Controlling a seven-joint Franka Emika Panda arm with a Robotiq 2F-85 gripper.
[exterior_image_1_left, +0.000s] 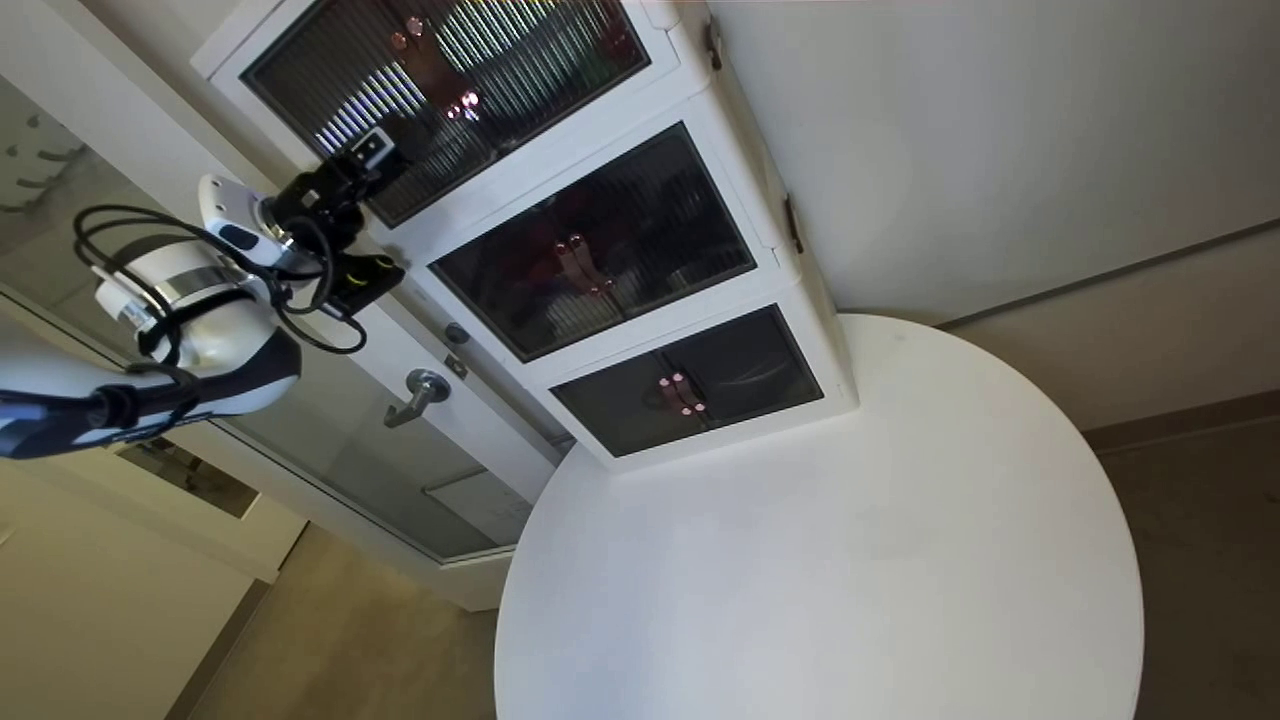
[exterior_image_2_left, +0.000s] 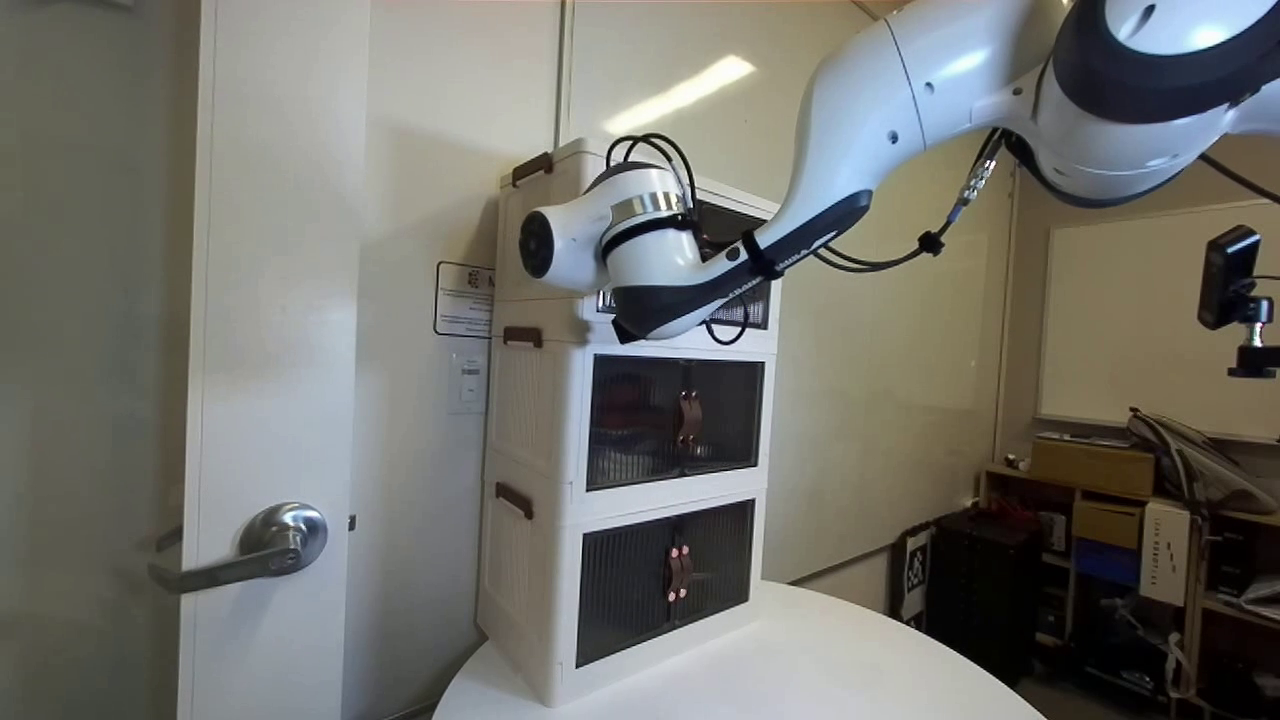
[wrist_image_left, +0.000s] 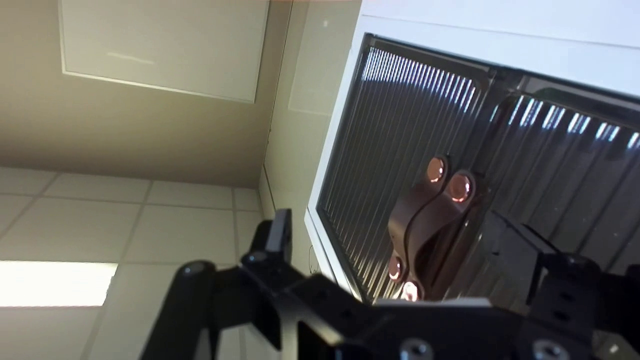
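A white three-tier cabinet (exterior_image_2_left: 528, 408) has dark ribbed double doors on each tier. In the wrist view, the top-tier doors (wrist_image_left: 384, 138) are closed, and two brown leather handles (wrist_image_left: 414, 213) with copper studs stand side by side at their meeting edge. My gripper is open, its fingers (wrist_image_left: 279, 235) spread wide with nothing held. The handles appear in the gap between the fingers, but how far they lie beyond the tips is hard to tell. In exterior view 1 the gripper (exterior_image_1_left: 393, 150) is in front of the top doors; in exterior view 2 it is hidden behind the arm.
Below are the closed middle doors (exterior_image_1_left: 594, 246) and bottom doors (exterior_image_1_left: 684, 382). The round white table (exterior_image_1_left: 828, 576) under the cabinet is bare in front. Beside the cabinet stands a room door with a metal lever handle (exterior_image_2_left: 240, 558). A wall stands on the other side.
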